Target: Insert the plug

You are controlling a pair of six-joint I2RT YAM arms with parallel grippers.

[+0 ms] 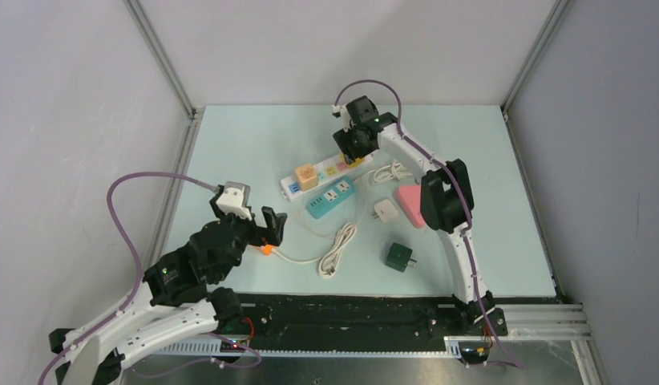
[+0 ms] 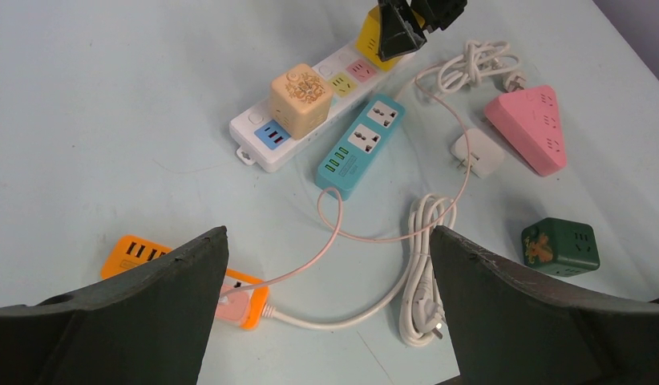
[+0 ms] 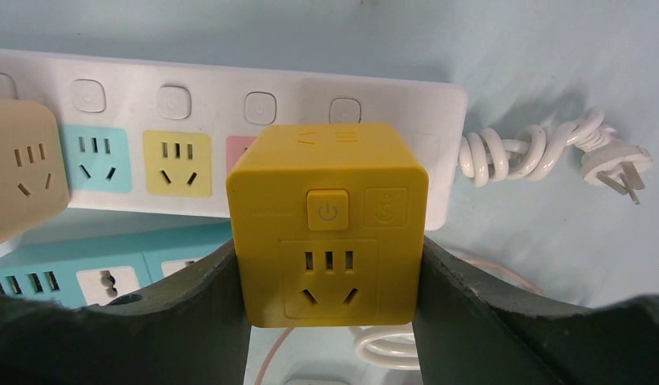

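In the right wrist view my right gripper is shut on a yellow cube plug, one finger on each side. The cube sits over the right end of the long white power strip, covering a socket there; its prongs are hidden beneath, so I cannot tell how deep they are. My left gripper stands open over the near left of the table, with nothing between its fingers. A peach cube plug rests on the same strip towards its other end.
A teal power strip lies alongside the white one. A white plug, a pink wedge and a dark green cube plug lie to the right. An orange strip and a coiled white cable are nearer.
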